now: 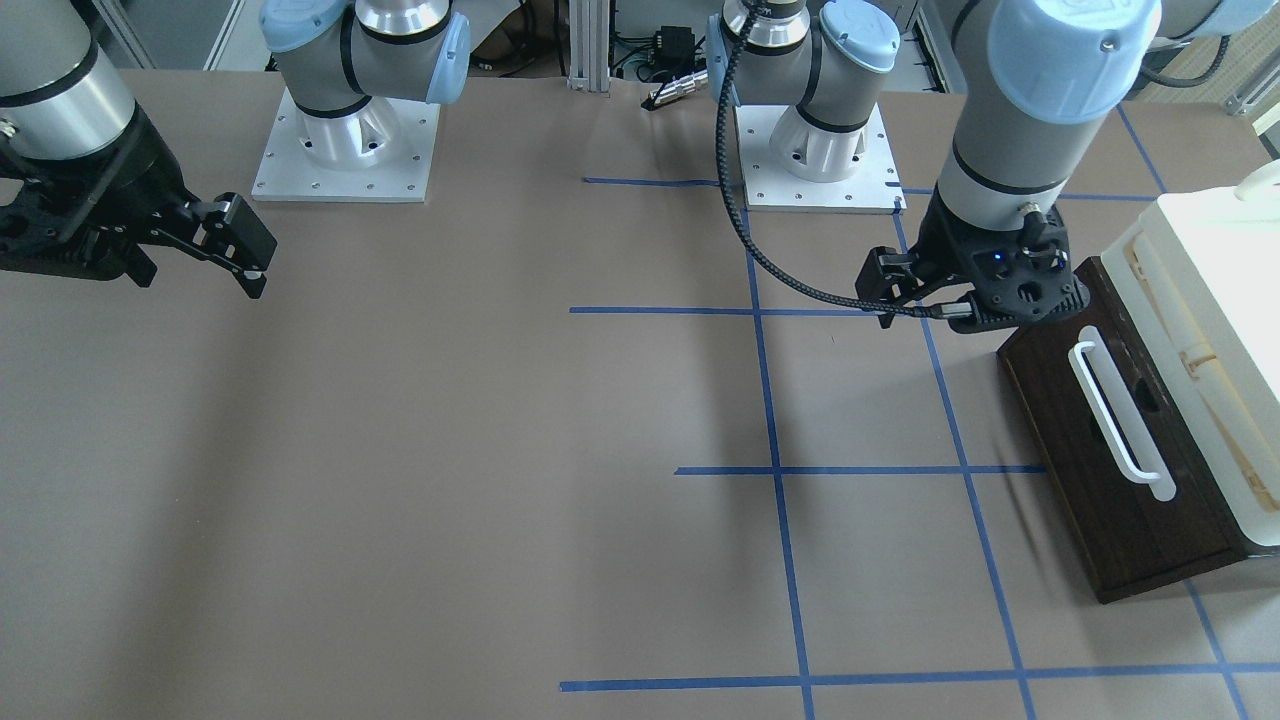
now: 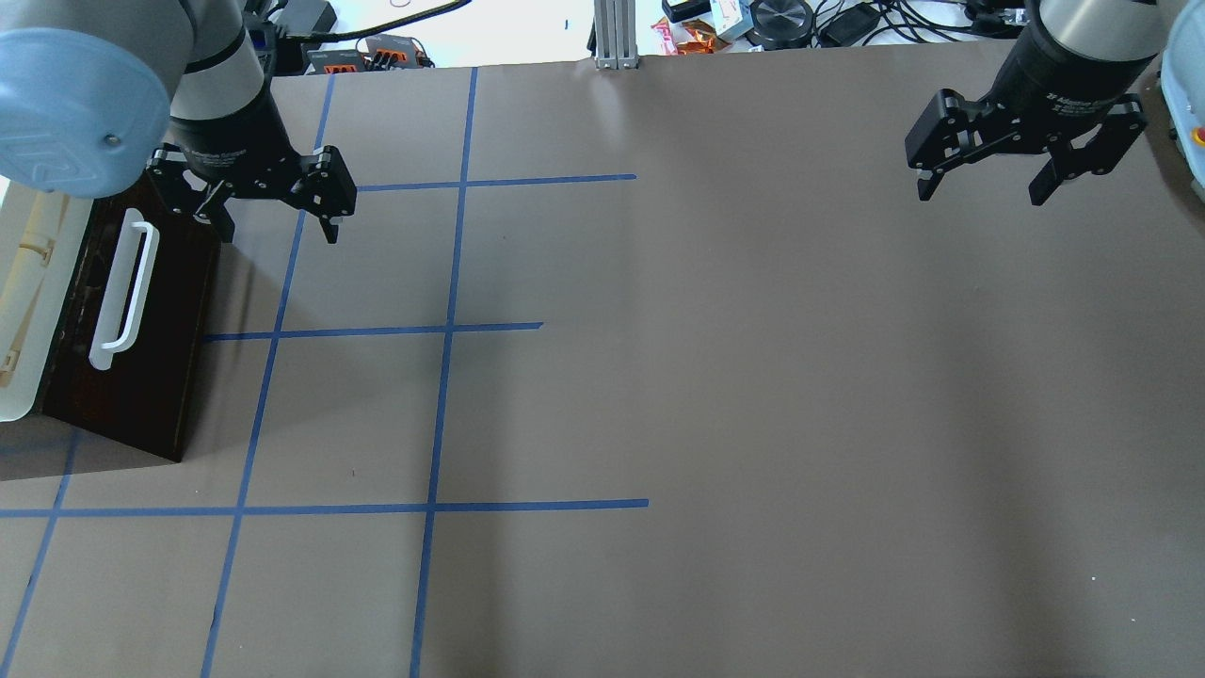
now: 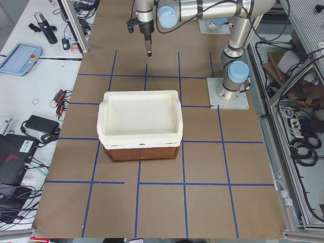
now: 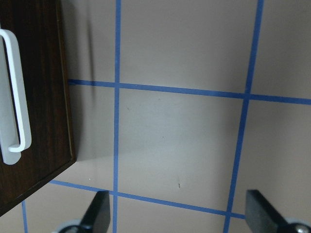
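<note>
A dark wooden box (image 1: 1068, 444) with a white top stands on the taped table; its front carries a white handle (image 1: 1110, 408), also visible at the left of the wrist view (image 4: 19, 92). My gripper (image 2: 277, 232) hangs above the table just beside the box's handle side, its fingertips apart with nothing seen between them. In the wrist view the fingers (image 4: 97, 213) sit at the bottom corners, wide apart over bare table. In the left camera view the white top (image 3: 140, 119) looks like an empty tray.
A second arm (image 2: 1028, 124) stands at the other side, and the two arms' bases sit at the back edge in the front view. The middle of the table (image 1: 480, 420) is bare.
</note>
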